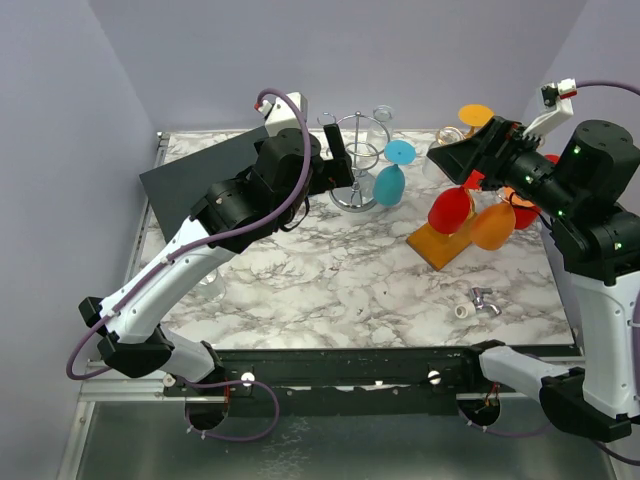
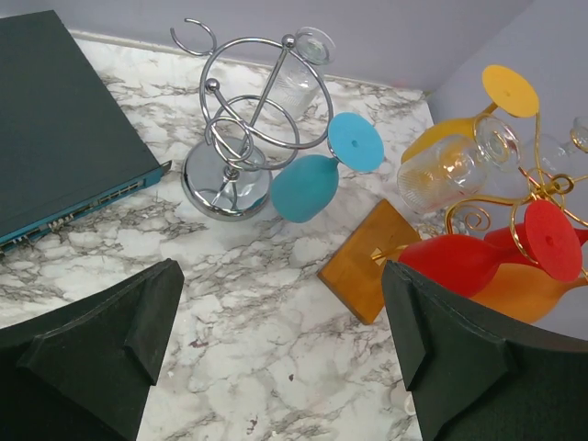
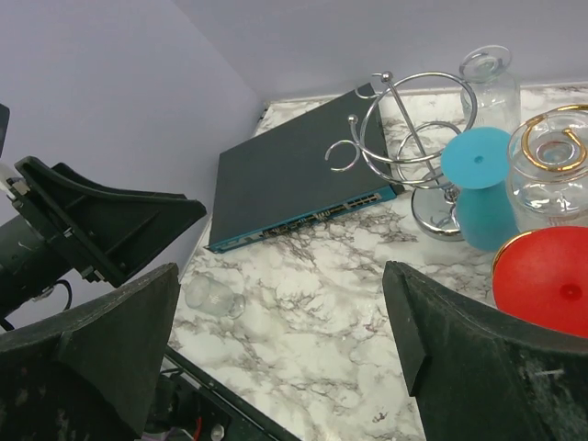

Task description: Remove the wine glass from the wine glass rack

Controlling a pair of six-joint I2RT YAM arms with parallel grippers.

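Note:
The chrome wine glass rack (image 2: 226, 184) stands on the marble table near the back. A blue wine glass (image 2: 307, 186) hangs upside down from its right side, and a clear glass (image 2: 296, 84) hangs at its back. To the right is a gold rack with a wooden base (image 2: 360, 260); it carries red glasses (image 2: 457, 261), an orange glass (image 1: 493, 226), a yellow one (image 2: 450, 134) and clear ones (image 2: 446, 168). Beside the chrome rack, my left gripper (image 1: 338, 160) hovers open and empty. Over the gold rack my right gripper (image 1: 465, 163) is also open, nothing between its fingers.
A flat dark box (image 3: 303, 165) lies at the back left. One clear glass (image 3: 214, 297) rests on its side at the table's left front. A small metal tap (image 1: 484, 302) sits at the front right. The table's middle is bare.

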